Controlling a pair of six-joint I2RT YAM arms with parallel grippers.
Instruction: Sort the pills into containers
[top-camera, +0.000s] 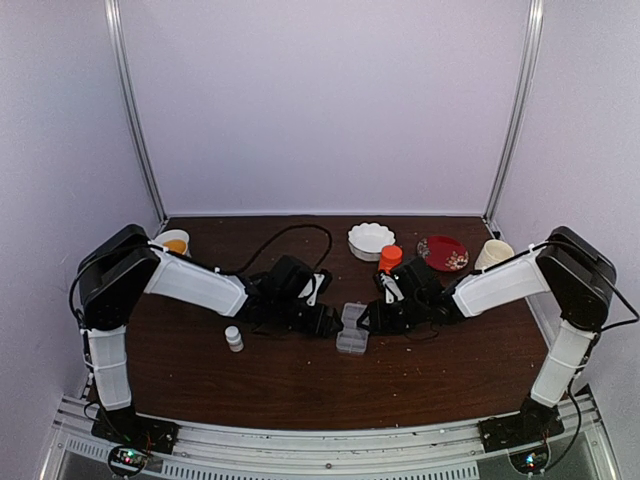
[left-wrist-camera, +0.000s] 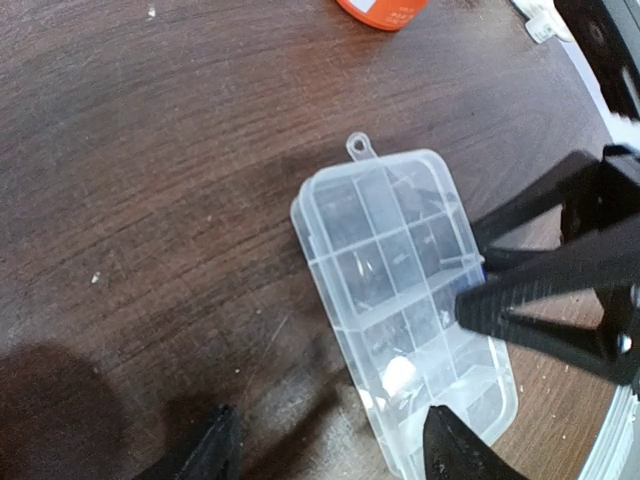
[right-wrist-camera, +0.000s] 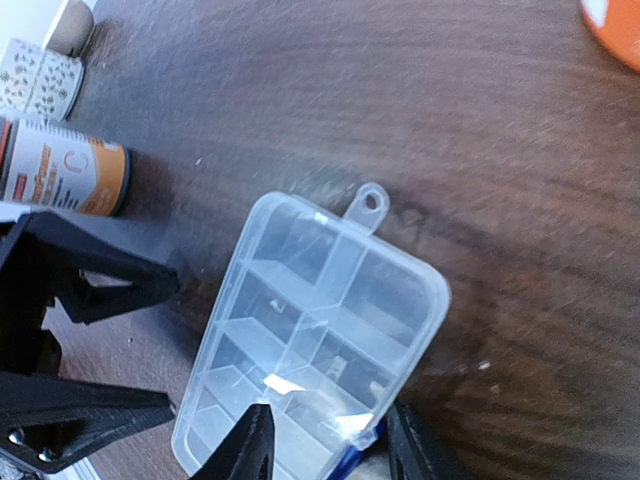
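The clear compartment box lies on the table between my two grippers, lid down, with its hanging tab toward the back. In the left wrist view its compartments look empty. My right gripper is shut on the box's right side edge, near a blue part. On the opposite side, my left gripper stands part open with its fingers apart, close to the box's edge. Nothing shows held between them. A red plate at the back right has a pale floral pattern and is empty.
An orange bottle stands behind the right gripper, with a white scalloped bowl beyond it. A small white bottle is left of centre. Cups stand at the far left and far right. The front table is clear.
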